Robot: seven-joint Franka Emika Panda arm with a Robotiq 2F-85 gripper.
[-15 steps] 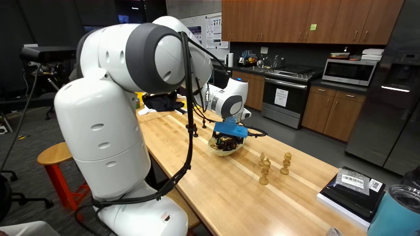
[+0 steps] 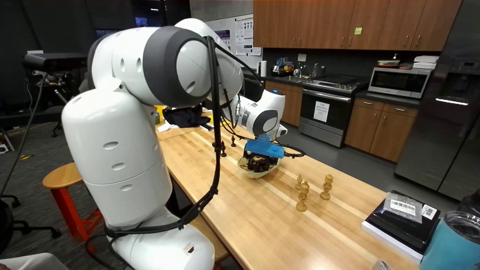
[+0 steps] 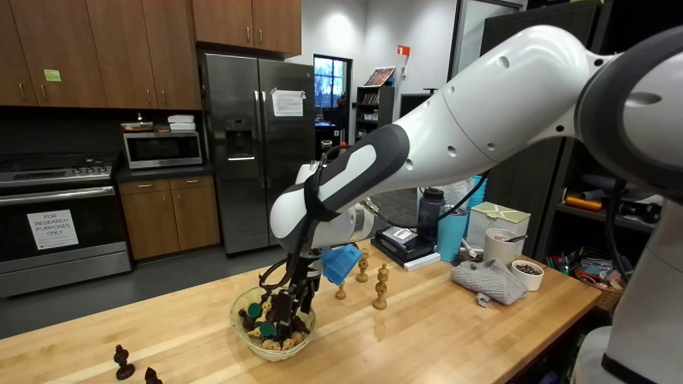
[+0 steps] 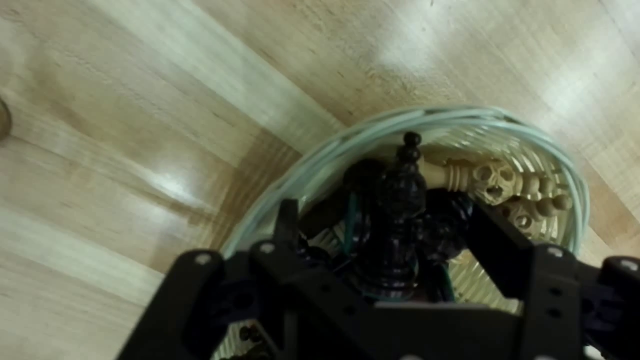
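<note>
My gripper is down at the wicker basket, its fingers standing apart over the contents. Between them, in the wrist view, is a glossy dark chess piece; a gap shows on either side of its upper part, while its lower end is partly hidden by the gripper body. Light carved pieces lie along the basket's far side. In exterior view 2 the basket also holds pieces with green bases.
Three light chess pieces stand on the table, one of them the tall piece. Dark pieces, including the bishop-like one, stand on the basket's other side. Boxes and a blue tumbler occupy the table's end. Bare wood surrounds the basket.
The arm's wrist has shifted very slightly to the right. The basket and the standing pieces are where they were.
</note>
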